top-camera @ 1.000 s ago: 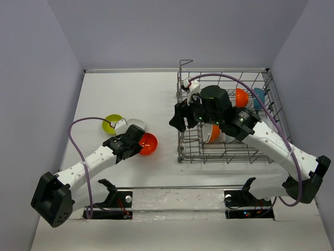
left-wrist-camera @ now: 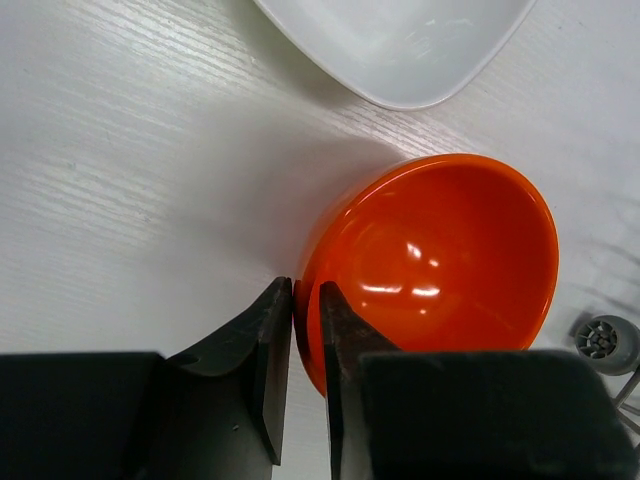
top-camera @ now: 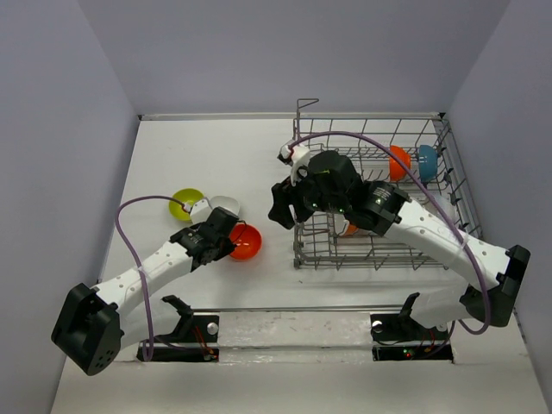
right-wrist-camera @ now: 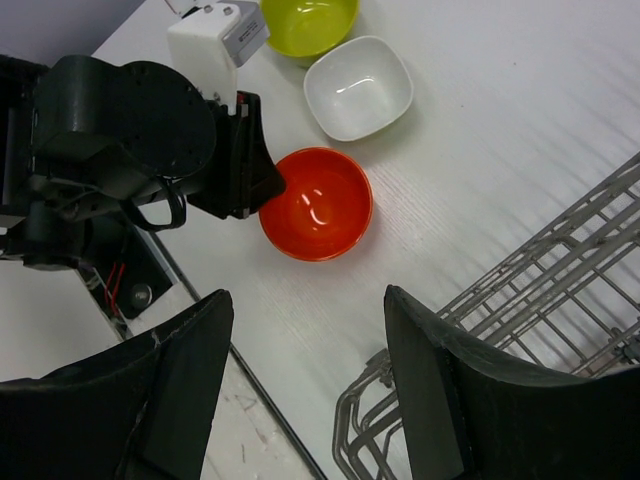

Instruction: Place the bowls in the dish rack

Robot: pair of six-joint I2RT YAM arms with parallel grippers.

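Note:
An orange bowl [top-camera: 247,242] lies on the white table, left of the dish rack [top-camera: 297,250]. In the left wrist view my left gripper straddles the near rim of this orange bowl [left-wrist-camera: 440,260], one finger outside and one inside. The gap between the fingers is narrow; whether they pinch the rim is unclear. Behind it are a white bowl [right-wrist-camera: 358,88] and a yellow-green bowl [right-wrist-camera: 310,22]. My right gripper is open and empty, above the table by the rack's left edge.
Inside the rack stand an orange bowl [top-camera: 399,162] and a blue bowl [top-camera: 428,162] at the back; more dishes are partly hidden under my right arm. Clear table lies between the loose bowls and the rack.
My right gripper has drifted left and slightly forward, from over the rack's left side toward the loose bowls. The left arm and the orange bowl have barely moved.

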